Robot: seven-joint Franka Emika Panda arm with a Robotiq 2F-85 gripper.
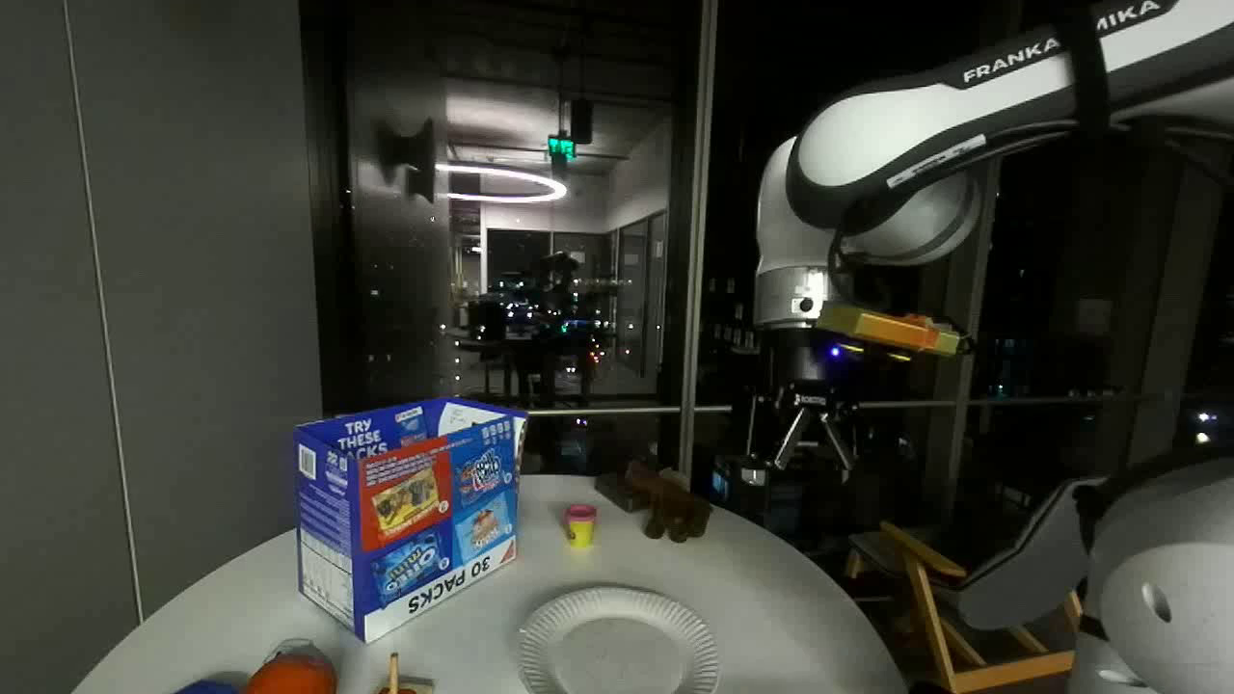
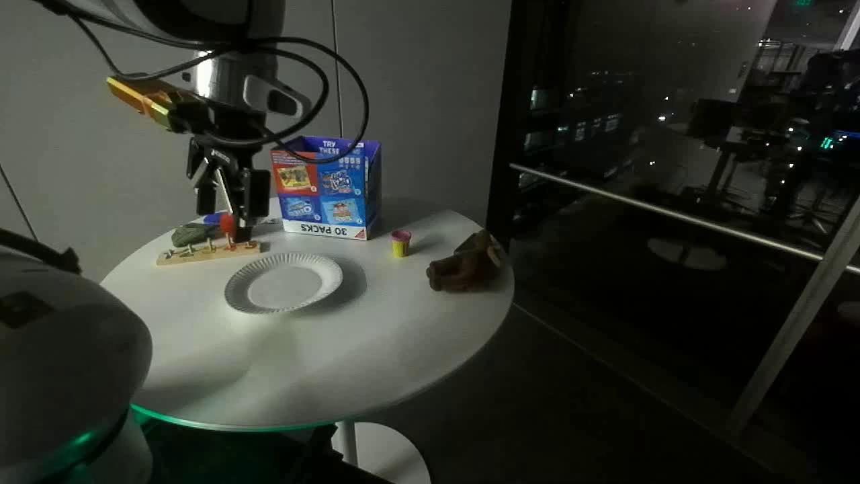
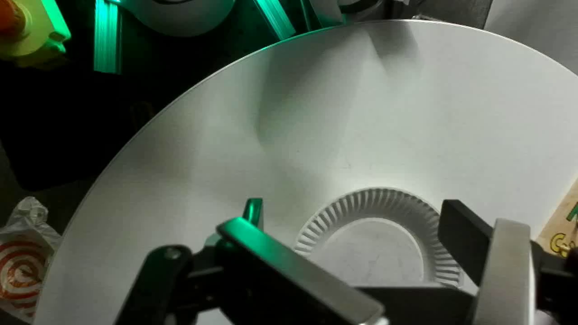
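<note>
High above the table, my gripper (image 1: 806,449) hangs with its fingers spread apart and nothing between them. The wrist view looks down past the wide-set gripper onto a white paper plate (image 3: 330,227) on the table; the fingers hide the plate's lower part. In exterior view 2 the plate (image 2: 322,279) lies flat and looks empty. A small yellow cup with a pink lid (image 2: 400,243) stands upright beyond it. To the right of the cup, a brown plush toy (image 2: 463,270) lies near the table's edge.
A blue snack box (image 1: 335,526) with an open top stands at the back. A wooden board with pegs (image 2: 181,257) lies beside a green item (image 2: 190,234) and a red one (image 2: 228,224). The front of the round table (image 2: 322,363) is bare.
</note>
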